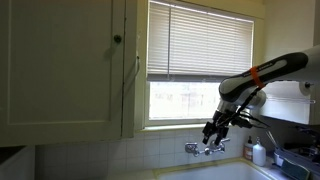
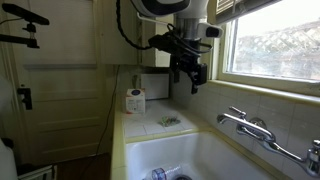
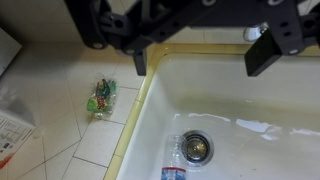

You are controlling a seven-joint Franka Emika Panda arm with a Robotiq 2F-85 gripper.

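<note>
My gripper hangs above the sink with its two dark fingers spread wide and nothing between them. Below, in the white sink point(image 3: 240, 85), a clear plastic bottle point(image 3: 174, 155) with a red and blue label lies beside the drain point(image 3: 197, 148). A small clear bag with green and red contents point(image 3: 101, 98) rests on the tiled counter point(image 3: 60, 90), left of the sink. In exterior view 2 the bottle point(image 2: 166, 173) shows at the lower edge, well below and apart from the gripper point(image 2: 188, 82).
A white and orange container point(image 2: 135, 102) stands on the counter at the back. The wall faucet point(image 2: 262, 133) juts over the sink's right side. Soap bottles point(image 1: 259, 154) stand past the sink, near a dark rack point(image 1: 296, 163). The window is behind the arm.
</note>
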